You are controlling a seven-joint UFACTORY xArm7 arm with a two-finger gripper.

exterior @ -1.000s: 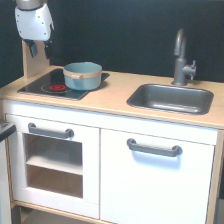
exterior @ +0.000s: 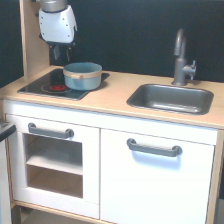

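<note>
A blue-grey pot (exterior: 82,79) with a tan rim band rests on the black cooktop (exterior: 45,84), toward its right side. My white arm (exterior: 57,22) reaches down from the top left. At its end the dark gripper (exterior: 62,52) hangs over the back of the cooktop, left of the pot and a little above its rim in the picture. Its fingers blend into the dark wall, so their opening is hard to make out. Nothing can be seen held below them.
A grey sink (exterior: 172,97) with a dark faucet (exterior: 181,60) lies to the right. Bare wooden counter (exterior: 118,85) separates pot and sink. Below are an oven-style door (exterior: 57,165) and a white cabinet door (exterior: 153,185), both with grey handles. Behind the counter the wall is dark.
My arm and gripper have moved to the right and slightly lower in the picture, closer to the pot. The pot has stayed in place.
</note>
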